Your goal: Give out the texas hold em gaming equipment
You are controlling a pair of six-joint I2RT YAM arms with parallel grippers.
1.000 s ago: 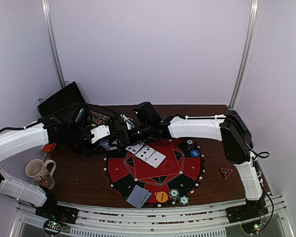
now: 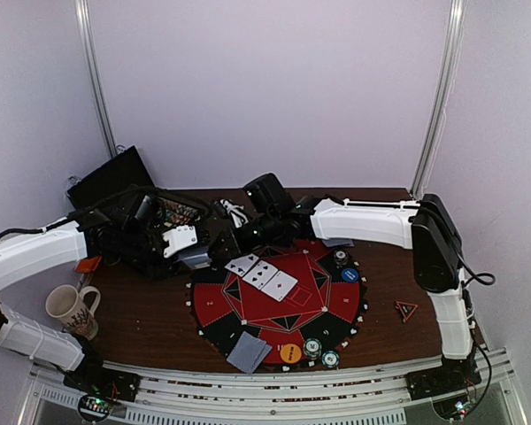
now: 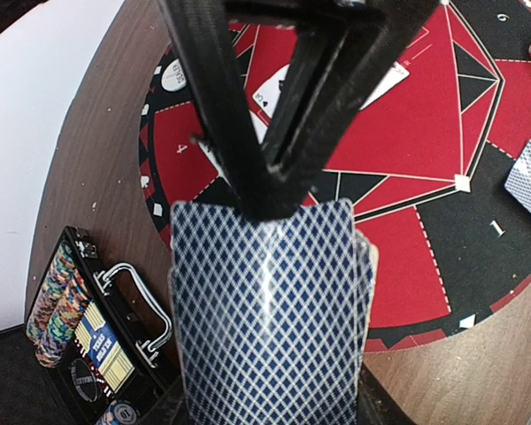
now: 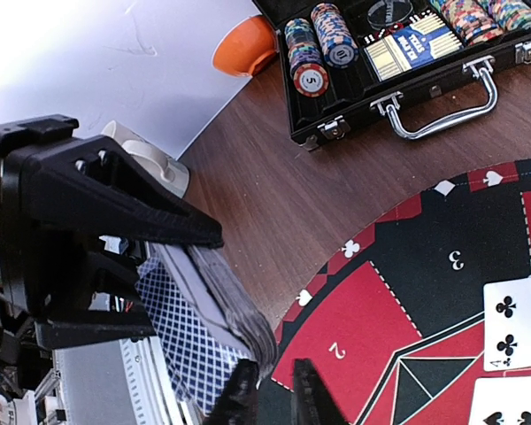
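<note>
A thick deck of blue-checked cards [image 3: 265, 310] is held in my left gripper [image 2: 179, 255], which is shut on it. In the right wrist view the same deck [image 4: 195, 323] slants between the left gripper's black fingers [image 4: 124, 199], its edges facing my camera. My right gripper stands part open beside the deck's lower end, a gap showing between its blurred tips. From the left wrist, a right finger [image 3: 274, 190] overlaps the deck's top edge; whether it touches cannot be told. Three face-up cards [image 2: 261, 276] and a face-down pair [image 2: 249, 351] lie on the round red-and-black mat [image 2: 341, 303].
The open chip case [image 4: 425, 106] stands at the back left, near an orange bowl [image 4: 245, 46]. A mug [image 2: 71, 308] is at the left. Chips [image 2: 312, 347] lie at the mat's front, a blue chip [image 2: 350, 275] at its right. A red triangle [image 2: 406, 310] lies farther right.
My right arm has shifted slightly to the right, most visibly at its elbow. The left arm and the things on the mat look unmoved.
</note>
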